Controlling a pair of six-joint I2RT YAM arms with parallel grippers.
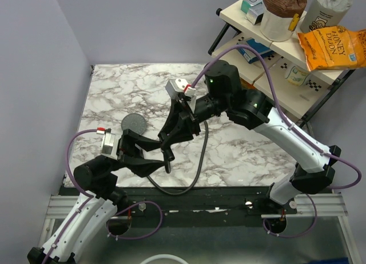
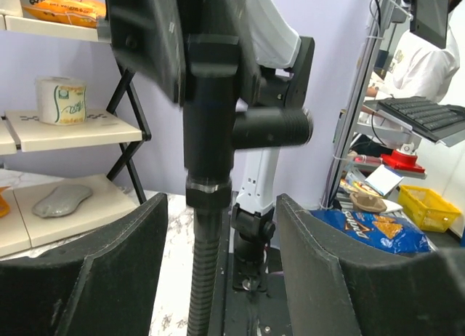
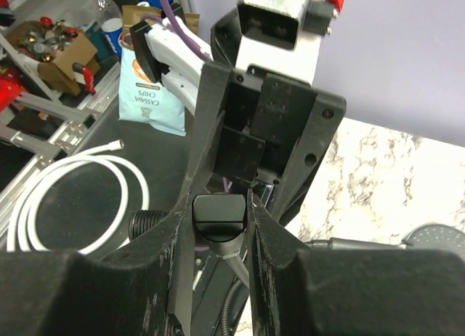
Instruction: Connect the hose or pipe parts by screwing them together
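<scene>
My right gripper is shut on a black fitting, which has a threaded side branch. In the left wrist view this fitting hangs upright above a ribbed hose running down between my left gripper's open fingers. My left gripper stands just below and left of the right one. In the top view the grey hose loops across the marble table; a round grey showerhead-like disc lies at the back left.
A shelf rack with bags and boxes stands at the back right. A coiled white hose lies off the table's front. Walls bound the left and back.
</scene>
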